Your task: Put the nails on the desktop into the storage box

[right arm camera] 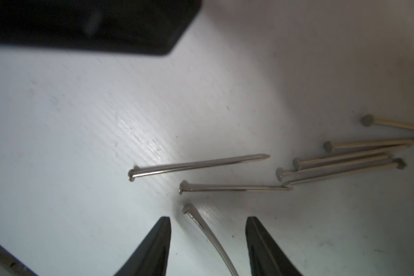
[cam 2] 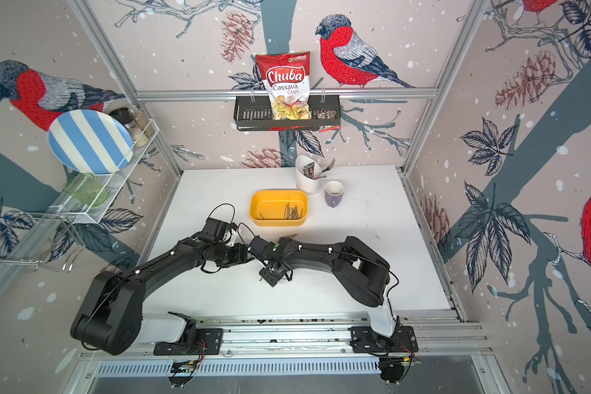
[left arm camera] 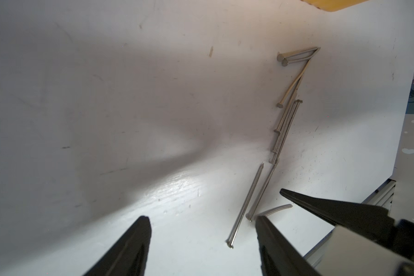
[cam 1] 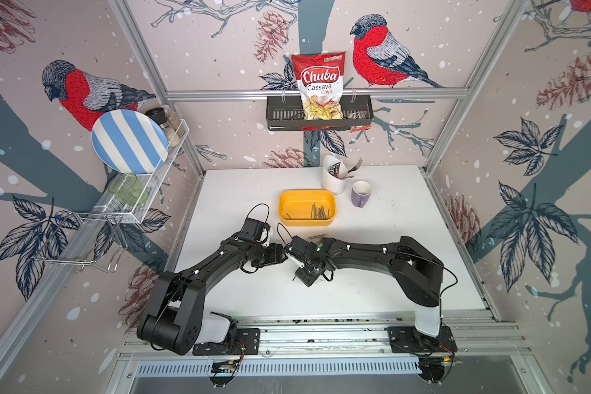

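The yellow storage box (cam 1: 289,221) stands at the back middle with several nails (cam 1: 318,212) inside. Several more nails lie on the desktop in a slanting row (left arm camera: 285,128); close to the front are a straight nail (left arm camera: 246,207) and a bent one (right arm camera: 211,237). My right gripper is open low over this front end, the bent nail lying on the desk between its fingers as seen from the wrist. My left gripper is close beside it to the left, its fingers spread with nothing held between them. From above, the right arm hides most of the loose nails.
To the right of the box are a white holder with utensils (cam 1: 333,182) and a purple cup (cam 1: 360,195). The two grippers stand very close together. Bare desktop lies to the front and right, while a wire rack (cam 1: 141,197) hangs at the left wall.
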